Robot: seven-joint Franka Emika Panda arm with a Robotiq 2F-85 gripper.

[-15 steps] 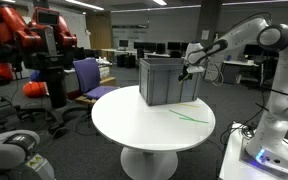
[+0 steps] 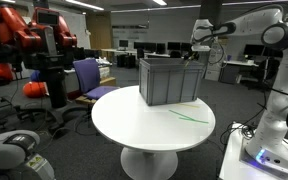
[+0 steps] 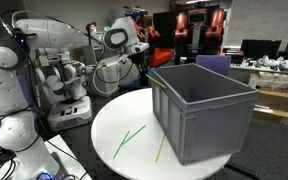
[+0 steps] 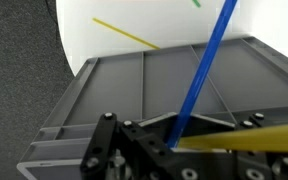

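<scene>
A blue stick (image 4: 206, 65) and a yellow stick (image 4: 259, 138) meet at the fingertips of my gripper in the wrist view. The fingers are shut, with the thin sticks apparently between them. Above the grey bin's rim hangs my gripper (image 2: 195, 50), and from the other side my gripper (image 3: 147, 74) shows near the bin's left edge. On the white table (image 2: 129, 120) stands the tall grey bin (image 3: 194, 125). Beside it lie green sticks (image 3: 129, 140) and another yellow stick (image 3: 161, 148).
The bin's high walls (image 2: 174, 85) rise well above the tabletop. The table's front and left are clear. An office chair (image 2: 89, 78) and a red-and-black robot (image 2: 44, 50) stand behind on the floor.
My gripper has risen and moved a little to the right in exterior view 1, away from the bin's top. The bin and the green sticks have not moved.
</scene>
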